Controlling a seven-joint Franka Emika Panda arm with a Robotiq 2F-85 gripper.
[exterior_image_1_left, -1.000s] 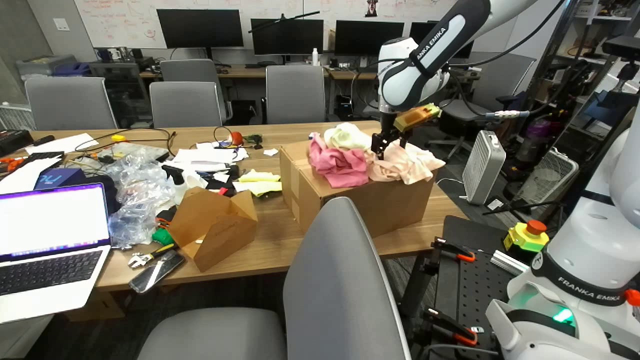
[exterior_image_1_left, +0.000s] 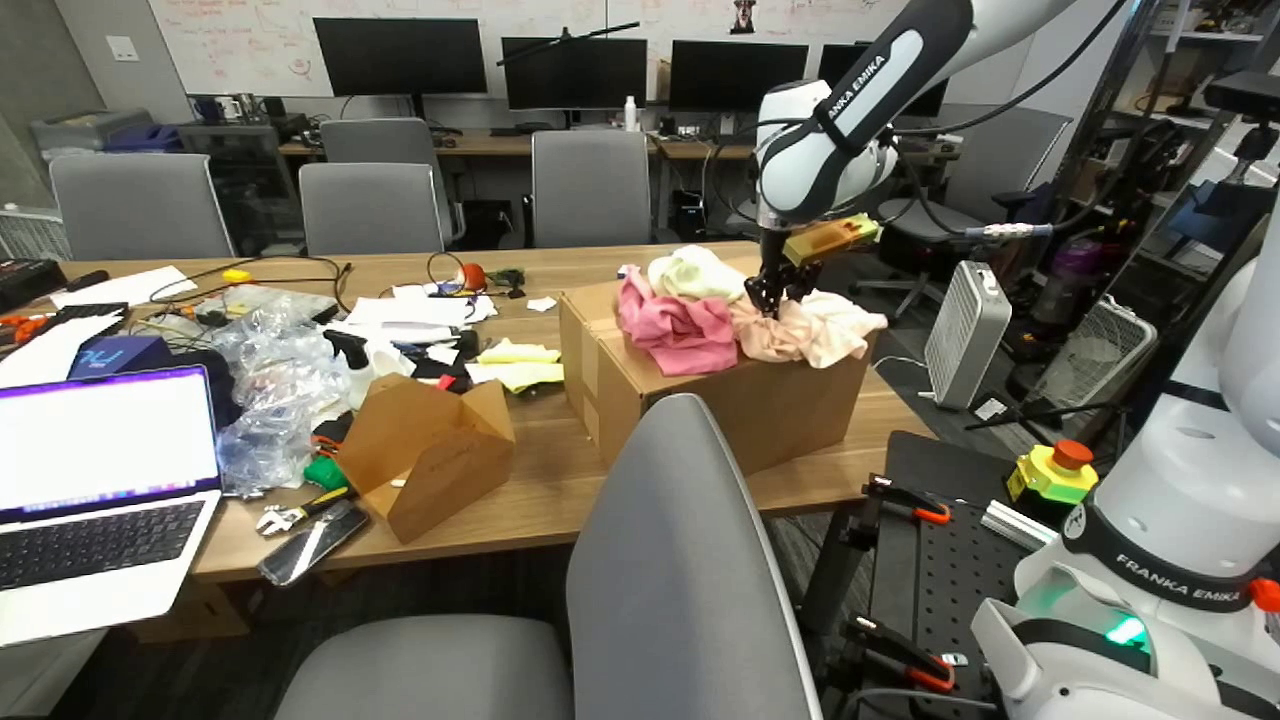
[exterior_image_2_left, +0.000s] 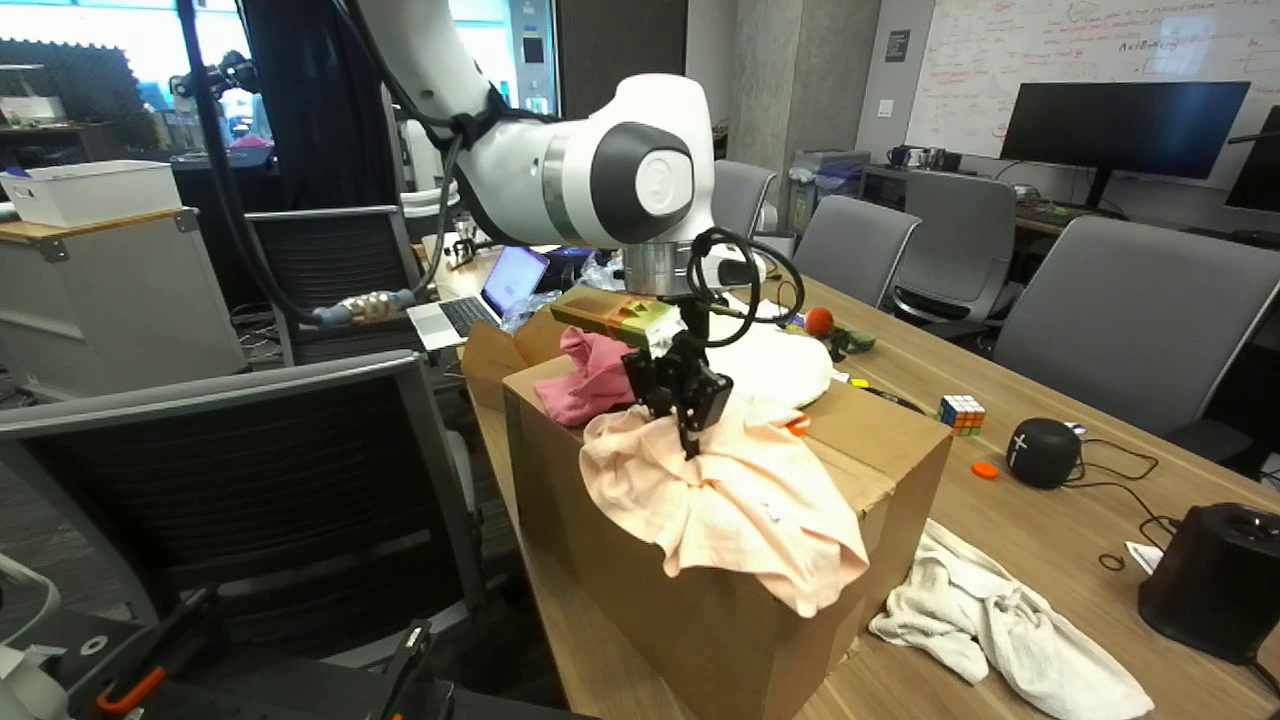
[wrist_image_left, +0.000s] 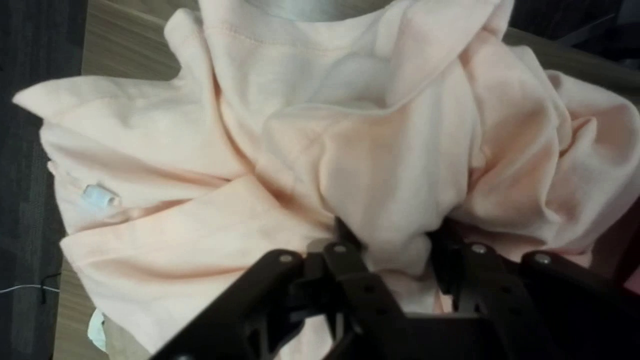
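Observation:
A crumpled peach cloth (exterior_image_2_left: 744, 492) lies on top of the cardboard box (exterior_image_1_left: 744, 420), one side draping over its edge. My gripper (exterior_image_1_left: 780, 300) points down into this cloth. In the wrist view the gripper has its fingers part open, a fold of the peach cloth (wrist_image_left: 390, 174) bulging between them; the fingertips are partly buried. Beside it on the box sit a pink cloth (exterior_image_1_left: 681, 324) and a pale cream cloth (exterior_image_1_left: 696, 274).
An open brown carton (exterior_image_1_left: 438, 462), a laptop (exterior_image_1_left: 102, 480) and clutter cover the table's left side. A whitish cloth (exterior_image_2_left: 1008, 630), a black speaker (exterior_image_2_left: 1041, 452) and a puzzle cube (exterior_image_2_left: 962, 414) lie beside the box. A grey chair (exterior_image_1_left: 684, 564) stands in front.
The gripper's fingers have drawn closer together around a fold of the peach cloth. The arm has barely moved; the other cloths lie as before.

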